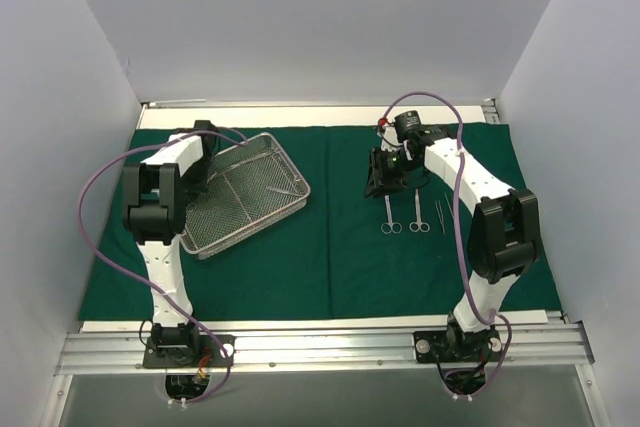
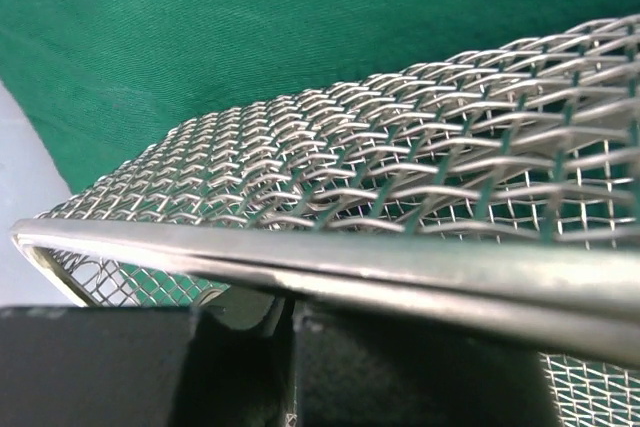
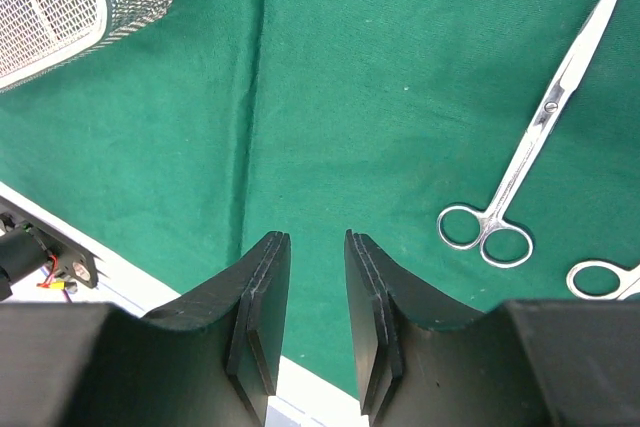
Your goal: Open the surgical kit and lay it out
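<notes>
The wire mesh tray (image 1: 250,235) lies on the left of the green cloth, with thin instruments inside. My left gripper is down at its left side, shut, largely hidden under the metal rim in the left wrist view; I see nothing clearly between its fingers. My right gripper hangs part open and empty over the cloth. Scissors (image 3: 548,110), a second pair (image 1: 419,212) and thin instruments (image 1: 440,217) lie in a row on the right half.
The middle and front of the green cloth (image 1: 350,277) are clear. Grey walls border both sides and the back.
</notes>
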